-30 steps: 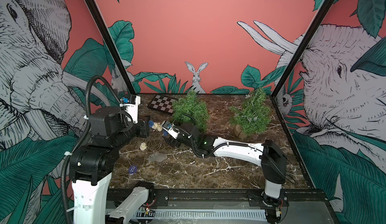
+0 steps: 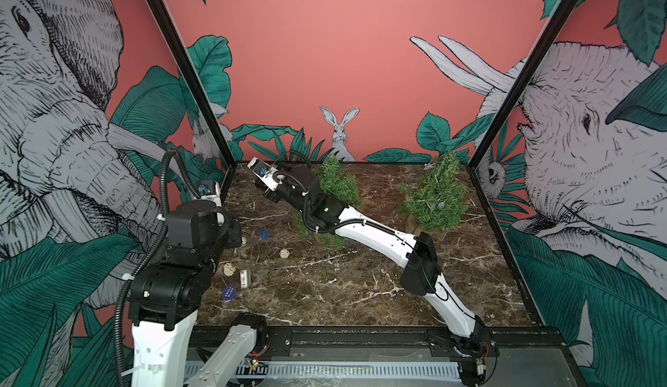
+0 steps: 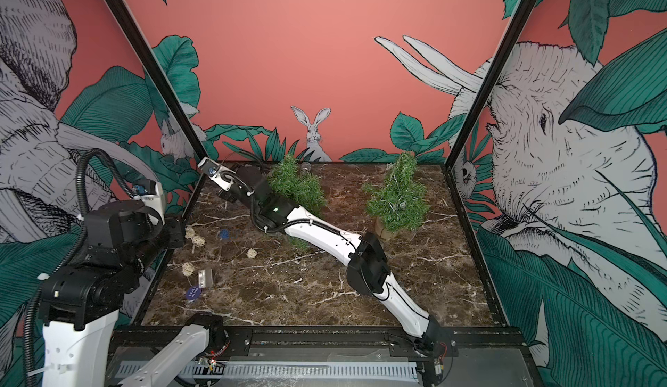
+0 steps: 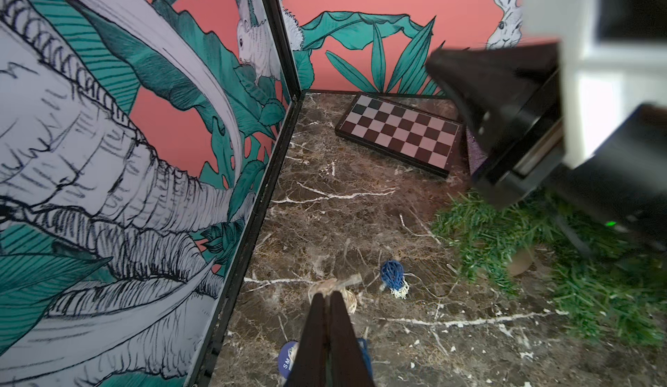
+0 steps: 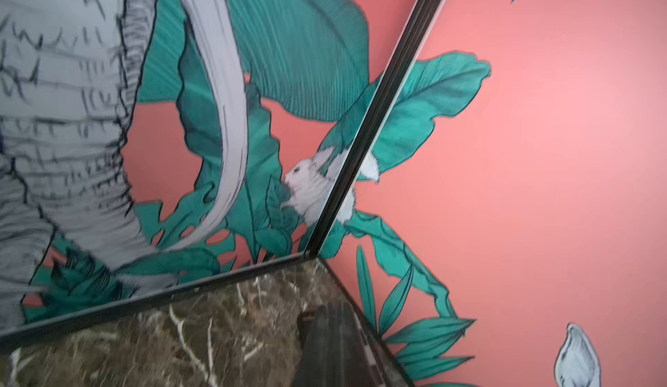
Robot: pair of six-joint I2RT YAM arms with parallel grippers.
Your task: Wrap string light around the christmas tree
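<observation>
Two small green trees, the left tree (image 2: 337, 178) partly behind my right arm and the right tree (image 2: 434, 196), stand toward the back. A blue ball (image 4: 392, 274) of the string light lies on the marble table, outside my right gripper, which is shut on nothing near the back left, above the chessboard. My left gripper is shut high over the left side, apparently on the string light. Its white battery box (image 2: 245, 278) is near a cream ball (image 2: 229, 269), and another cream ball (image 2: 284, 253) lies farther right. The exact pinch is hidden.
A chessboard (image 4: 399, 130) lies at the back left, with a sparkly microphone (image 4: 475, 152) partly behind the right gripper. A dark blue disc (image 2: 229, 293) is near the front left. Black frame edges bound the table. Its front right is clear.
My right gripper has moved back, left and up, leaving the blue ball and going from open to shut. Its fingers missed the string light and came together with nothing between them above the marble table. The left gripper has shifted slightly left and forward; the battery box has moved with it.
</observation>
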